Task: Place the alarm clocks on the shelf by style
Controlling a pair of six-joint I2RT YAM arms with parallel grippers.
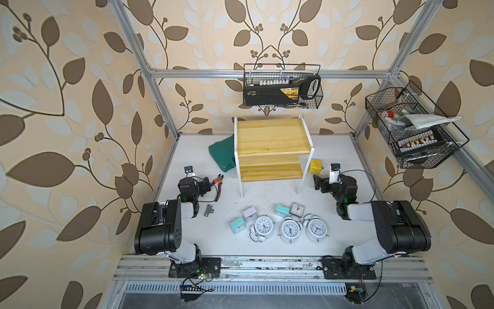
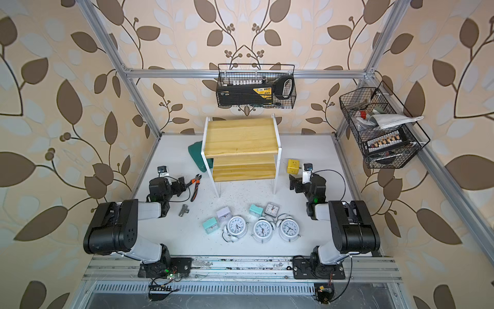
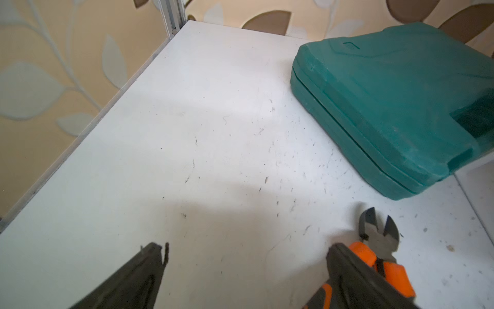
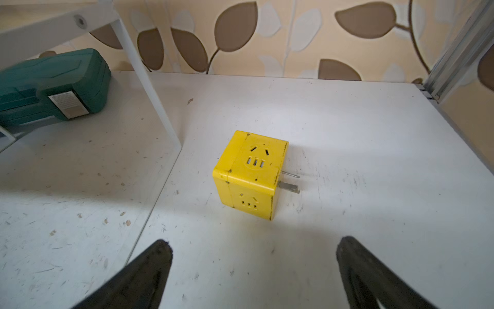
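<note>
Near the front middle of the table sit three white round alarm clocks [image 1: 318, 229] and several small square clocks: mint [image 1: 237, 224], lilac [image 1: 250, 213], another mint [image 1: 282, 209] and a pale square one [image 1: 297, 209]. Behind them stands the two-tier wooden shelf [image 1: 272, 134] with white frame, empty on both boards as far as seen. My left gripper is open at the left of the shelf, over the table beside the pliers. My right gripper is open to the right of the shelf, facing the yellow plug adapter.
Pliers [image 3: 379, 242] lie by my left gripper, with a green case [image 3: 386, 103] behind, left of the shelf, and a small metal fitting [image 1: 209, 210] nearer the front. The yellow adapter [image 4: 249, 172] sits right of the shelf. Wire baskets [image 1: 282, 102] hang on the frame above.
</note>
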